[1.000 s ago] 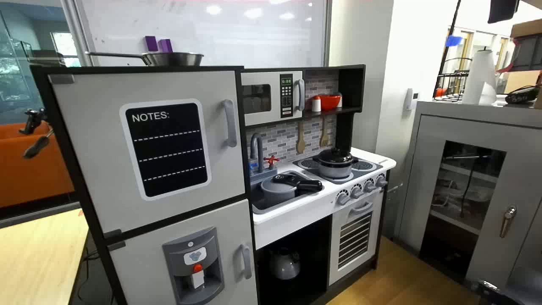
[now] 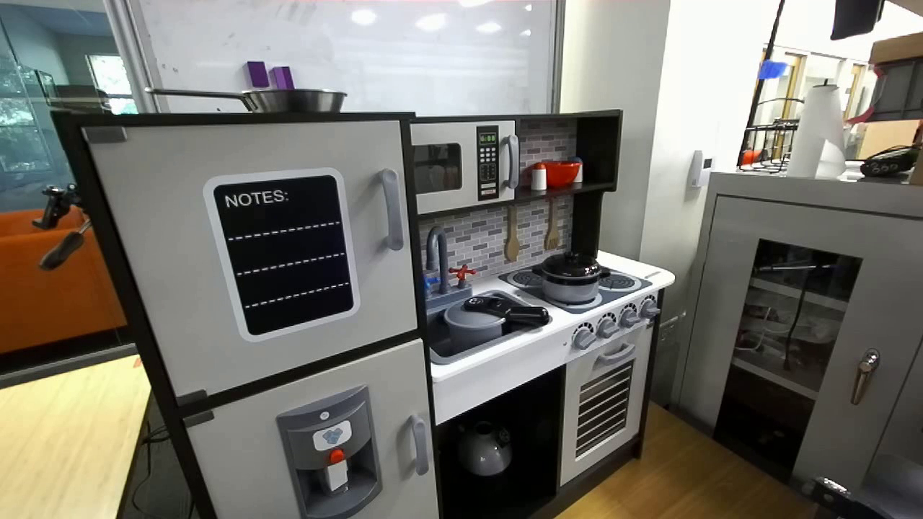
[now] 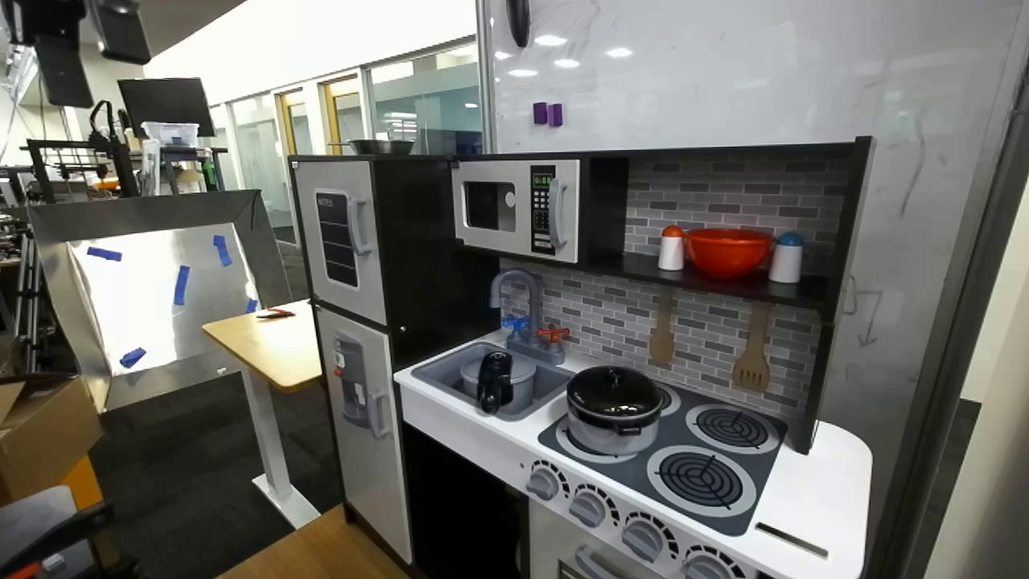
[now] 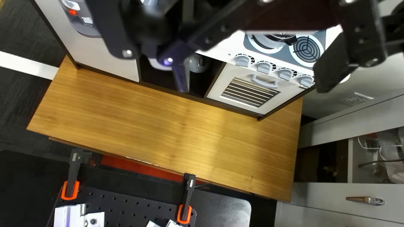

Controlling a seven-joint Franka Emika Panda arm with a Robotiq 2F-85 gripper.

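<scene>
My gripper spans the top of the wrist view, its dark fingers (image 4: 332,70) wide apart with nothing held between them. Beneath it is the toy kitchen's front. A grey pot with a black lid (image 3: 615,405) sits on the front-left burner of the stove. In the sink basin stands a grey pan with a black handle (image 2: 474,324). The shelf above holds a red bowl (image 3: 727,252) between an orange-topped shaker (image 3: 671,249) and a blue-topped shaker (image 3: 786,259). The microwave (image 3: 516,209), fridge (image 2: 268,251) and oven door (image 2: 603,411) are closed.
A metal frying pan (image 2: 298,100) lies on top of the fridge. A grey kettle (image 2: 484,450) occupies the open cubby. Bare wooden platform (image 4: 166,125) extends before the kitchen, with orange clamps (image 4: 184,214) along its near side. A grey cabinet (image 2: 787,207) stands to the right.
</scene>
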